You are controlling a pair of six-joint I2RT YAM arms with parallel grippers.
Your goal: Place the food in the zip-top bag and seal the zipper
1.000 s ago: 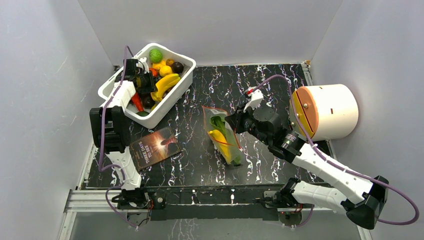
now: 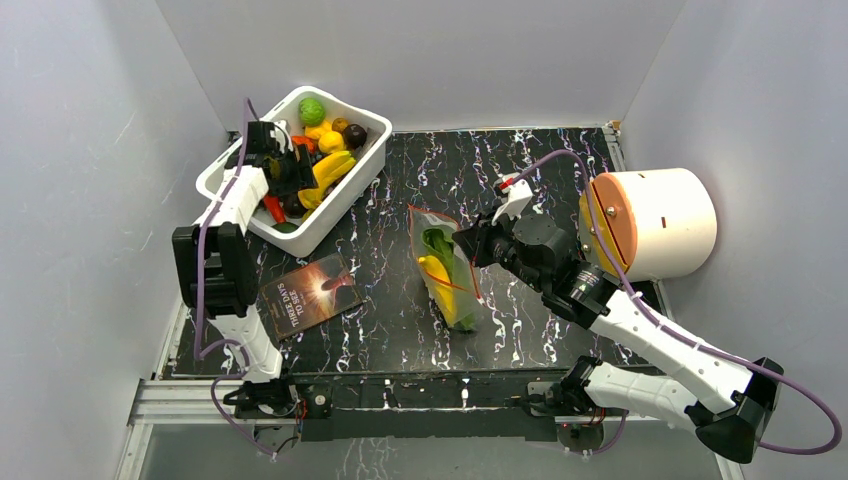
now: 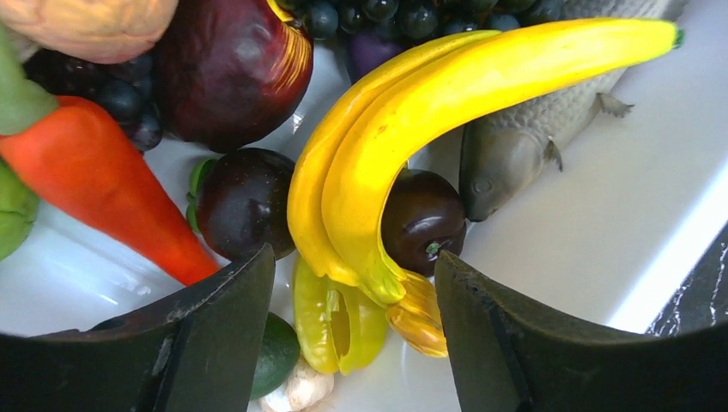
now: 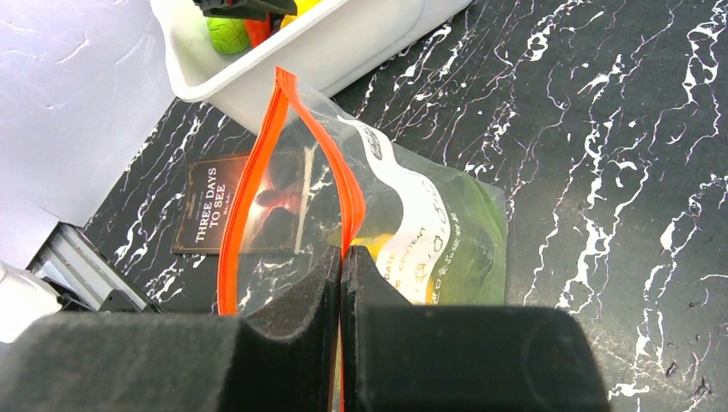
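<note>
The clear zip top bag (image 2: pixel 441 262) stands on the dark table with its mouth open, an orange zipper (image 4: pixel 249 193) along the rim. Something yellow and green leaves show inside it. My right gripper is shut on the bag's rim, at the zipper edge. Over the food bin, my left gripper is open above a bunch of bananas (image 3: pixel 369 163), with nothing held. Beneath and around its fingers lie a yellow-green pepper (image 3: pixel 339 322), dark round fruit (image 3: pixel 249 202) and a red pepper (image 3: pixel 112 184).
The white bin (image 2: pixel 345 210) at the back left also holds a fish (image 3: pixel 532 146), grapes and other foods. A book (image 2: pixel 311 296) lies in front of it. A cream and orange cylinder (image 2: pixel 655 223) stands on the right. Table space behind the bag is clear.
Over the bin, my left gripper shifted slightly. Its fingers closed without getting hold of the bunch of bananas, and now they are open again. My right gripper and the bag moved very slightly right.
</note>
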